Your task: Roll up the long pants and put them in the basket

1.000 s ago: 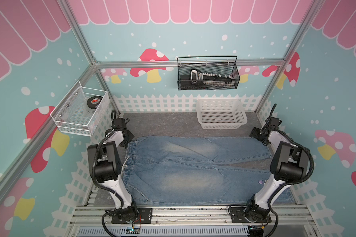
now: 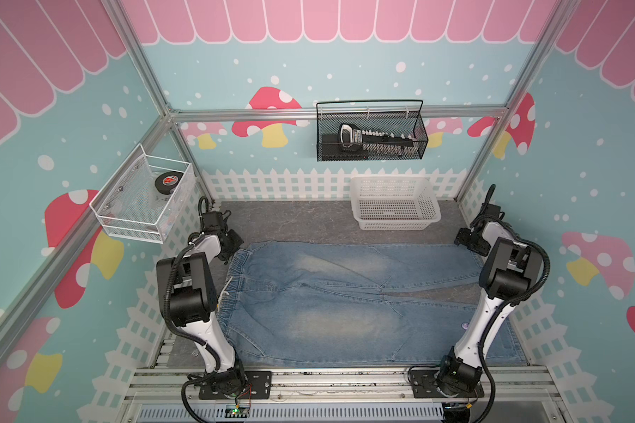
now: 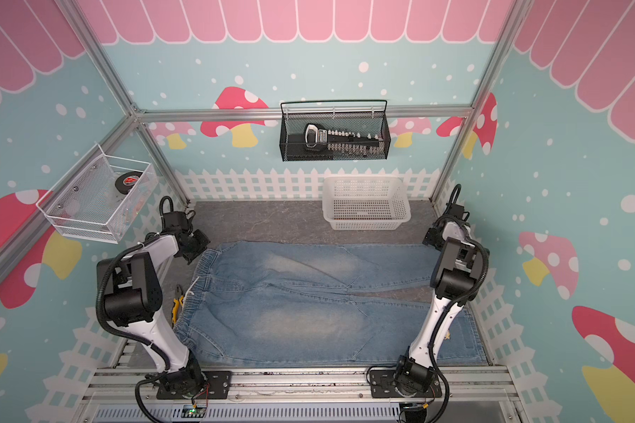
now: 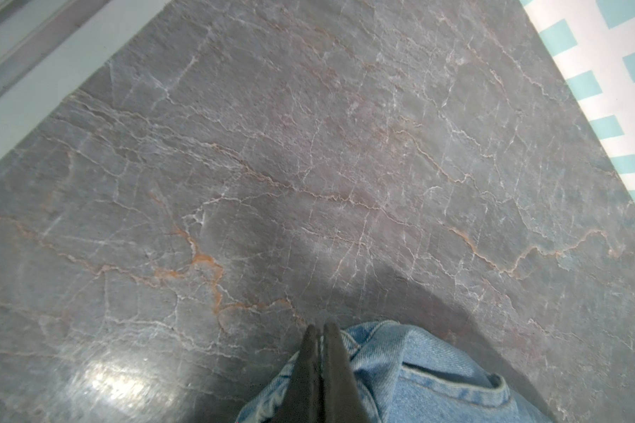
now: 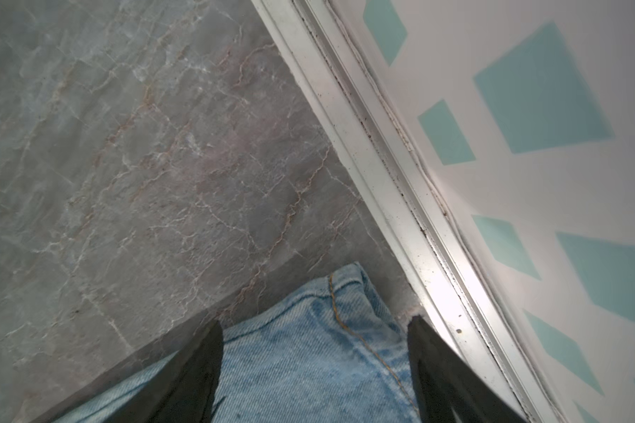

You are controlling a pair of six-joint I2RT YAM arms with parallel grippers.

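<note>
Blue denim pants (image 2: 317,317) lie flat and stretched out, waistband at the left, leg hems at the right. At the waistband's far corner, my left gripper is shut, with a thin pinch of the denim (image 4: 430,384) between its fingertips and the cloth folded around them. My right gripper is part open over the far leg's hem corner (image 5: 345,296); its fingers (image 5: 197,366) stand apart on either side of the cloth. Whether they touch it cannot be told. The right arm covers part of the near leg.
A white plastic basket (image 2: 395,204) stands at the back right, beyond the pants. Bare grey table (image 2: 289,222) shows behind the cloth. A metal rail (image 5: 374,190) and wall lie close to the right gripper. Yellow-handled pliers (image 3: 177,306) lie left of the waistband.
My right gripper has shifted a little to the right, over the far leg's hem corner, and its forearm has swung slightly left. The left arm and the pants look almost unchanged.
</note>
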